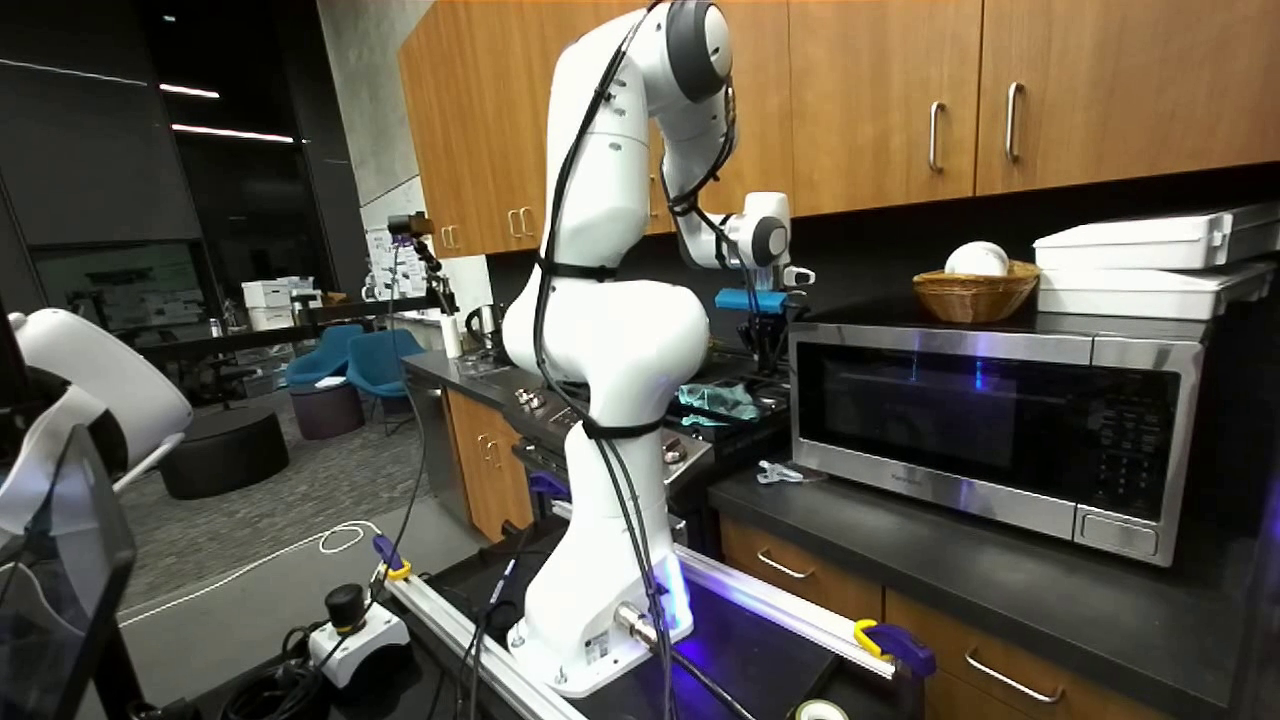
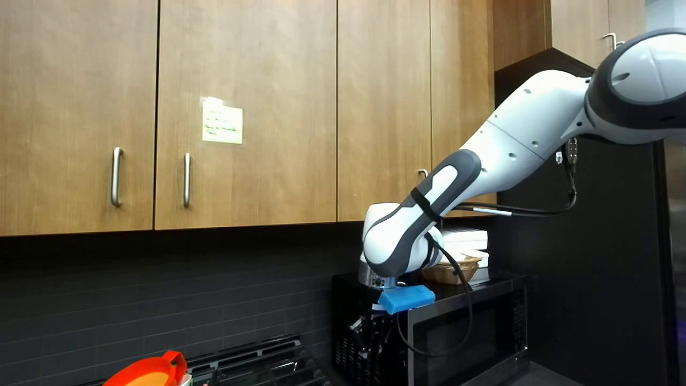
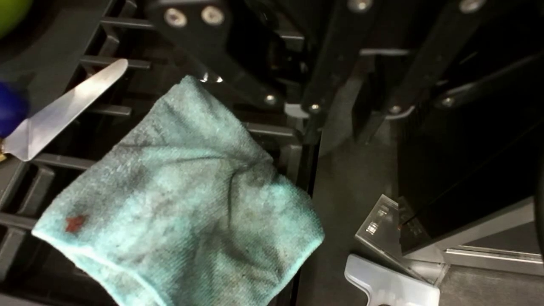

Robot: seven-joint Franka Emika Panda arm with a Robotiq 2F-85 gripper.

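My gripper points down at the top of the wrist view, its dark fingers some way apart. Between them shows a blurred grey, curved-edged thing (image 3: 340, 109); what it is I cannot make out. Below and to the left, a teal cloth (image 3: 183, 194) with a small red mark lies crumpled over the stove grate (image 3: 61, 162), apart from the fingers. Exterior view 1 has the gripper (image 1: 768, 350) hanging over the stove's right side by the microwave's left edge. In exterior view 2 the gripper (image 2: 367, 347) is dark against the microwave's side.
The microwave (image 1: 960, 420) stands close on the right, with a basket (image 1: 978, 294) and white boxes (image 1: 1134, 246) on top. A metal blade (image 3: 71, 109) lies across the grate's left. A pale plastic piece (image 3: 390, 285) rests on the counter (image 3: 334, 224). Wooden cabinets (image 1: 888, 96) hang above.
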